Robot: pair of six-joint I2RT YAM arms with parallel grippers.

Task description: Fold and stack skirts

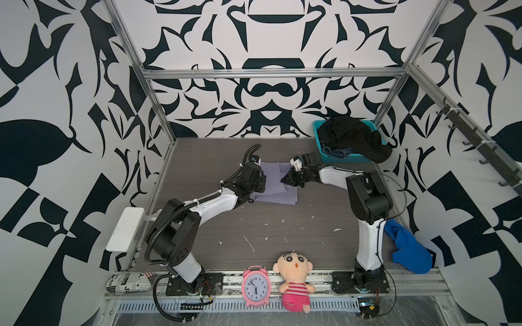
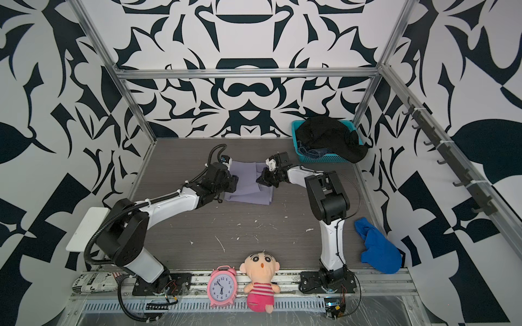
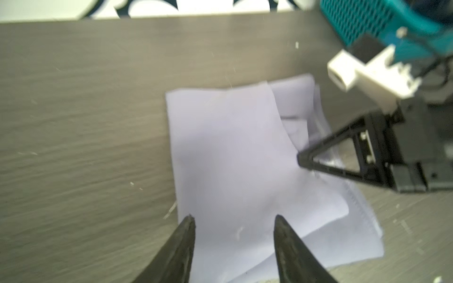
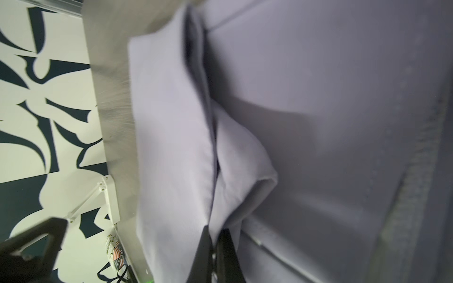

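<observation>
A lavender skirt (image 1: 274, 196) lies partly folded on the table, its left part turned over onto the rest. In the right wrist view my right gripper is closed on the raised edge of the folded skirt layer, with a crumpled flap of cloth standing beside its fingers. The left wrist view shows my left gripper open above the skirt's left side, nothing between its fingers. Both arms cover parts of the skirt in the top views. A slanted loose edge of the upper layer runs across the skirt's near right part.
A teal basket (image 1: 342, 158) with dark clothes (image 1: 353, 137) stands at the back right. A blue cloth (image 1: 409, 250) lies at the right edge. The table's front half is clear, apart from small scraps. A clock (image 1: 255, 287) and a doll (image 1: 294, 271) sit along the front rail.
</observation>
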